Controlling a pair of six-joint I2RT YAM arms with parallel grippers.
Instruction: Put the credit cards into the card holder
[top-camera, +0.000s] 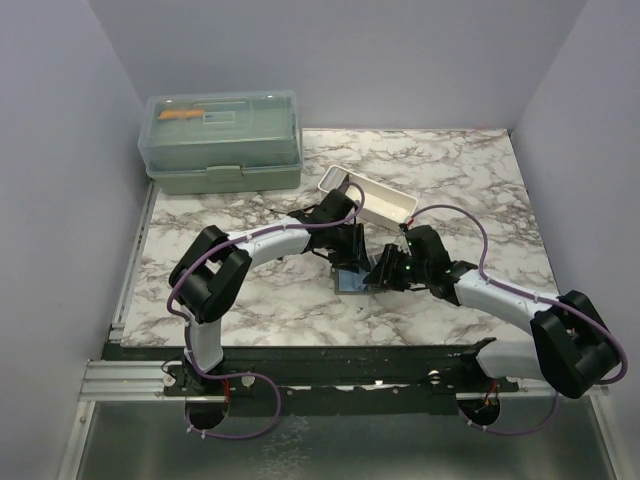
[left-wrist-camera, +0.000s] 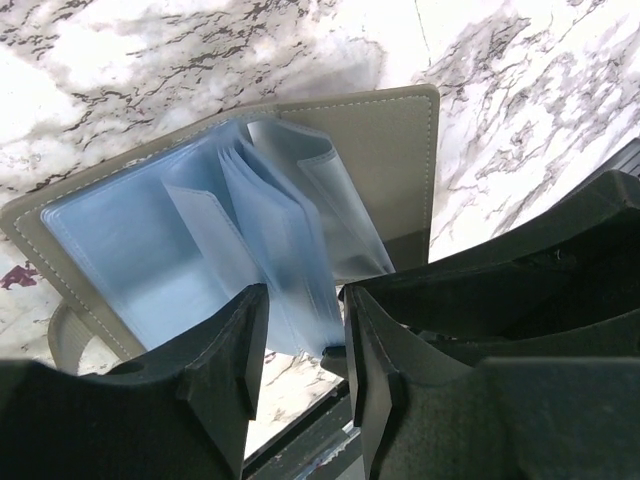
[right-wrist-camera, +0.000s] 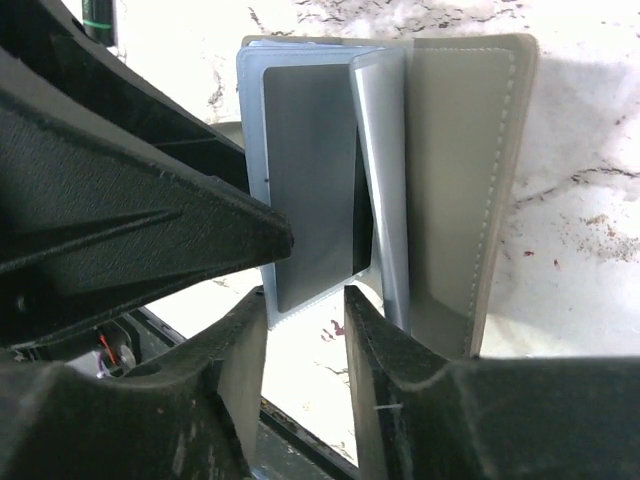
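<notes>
The card holder (top-camera: 350, 284) lies opened out on the marble table, with a grey-olive cover (left-wrist-camera: 385, 150) and pale blue translucent sleeves (left-wrist-camera: 290, 240). My left gripper stands part open over it, and the upright sleeves reach down between its fingers. From the right, my right gripper's dark fingers (left-wrist-camera: 500, 265) come up to the sleeves' lower edge. In the right wrist view, a dark card-shaped panel (right-wrist-camera: 315, 175) shows inside a sleeve. There my right gripper is part open close to the sleeves' edge; whether its fingers touch them I cannot tell.
A white tray (top-camera: 385, 200) stands just behind the grippers, a dark item at its left end. The green lidded box (top-camera: 220, 140) fills the back left. Marble (top-camera: 460, 165) is bare at the back right. Both grippers crowd the holder.
</notes>
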